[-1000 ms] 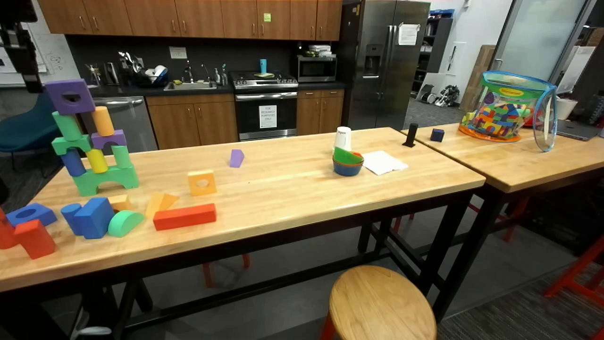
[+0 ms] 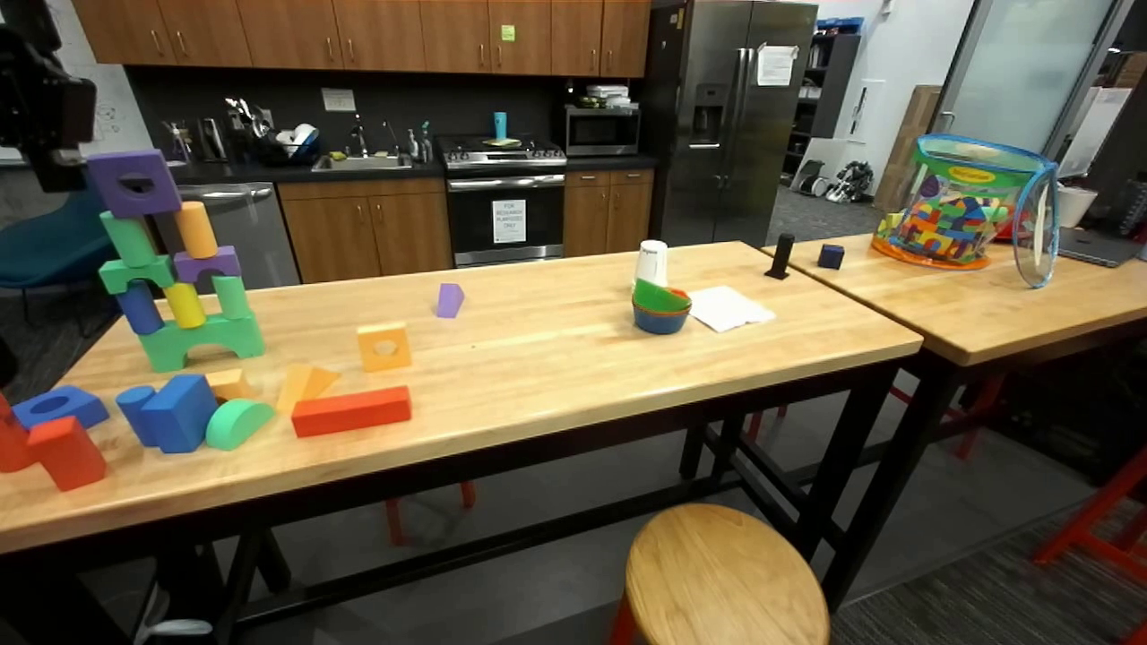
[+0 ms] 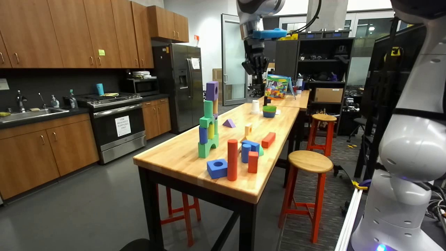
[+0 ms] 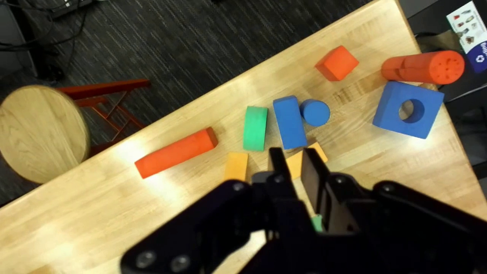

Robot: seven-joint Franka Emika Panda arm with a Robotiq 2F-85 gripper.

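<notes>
A tower of colored blocks stands on the table's left part, with a green arch at its base and a purple block with a hole across its top. My gripper is open, its two fingers a small gap apart. Bare table and part of a yellow block show through that gap, well below the fingertips. From the side, the gripper hangs in the air above the table. The wrist view hides most of the tower behind the gripper's body.
Loose blocks lie near the tower: a long red block, a green half-round, a blue block with a hole and a red cylinder. Bowls and a white cup stand farther along. The table's middle is mostly clear.
In exterior view 1 the gripper has shifted and turned, so more of its dark body shows just above the tower's top left. The tower and loose blocks have not moved.
</notes>
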